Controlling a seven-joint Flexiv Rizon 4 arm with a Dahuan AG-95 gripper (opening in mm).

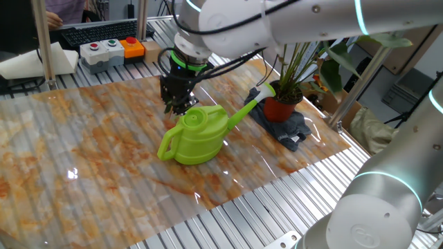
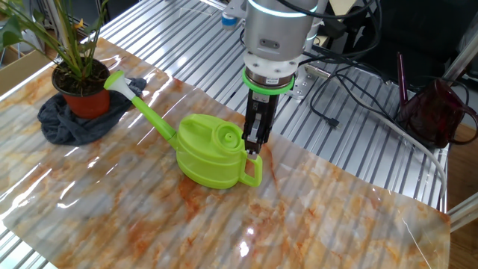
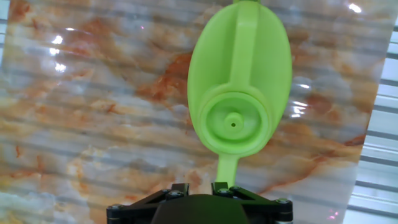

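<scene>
A light green watering can stands upright on the marbled mat, its long spout reaching toward a potted plant. In exterior view 2 its handle lies just below my gripper, which points down. The wrist view shows the can's round lid and, nearer, the top of the handle running toward my gripper. A gap shows between the two black fingertips, with nothing gripped in it. The handle's near end is partly hidden by the right finger. Contact with the can cannot be made out.
The plant's red-brown pot rests on a dark cloth. Button boxes stand behind the mat. A dark red jug and loose cables lie beyond it. Much of the marbled mat is clear.
</scene>
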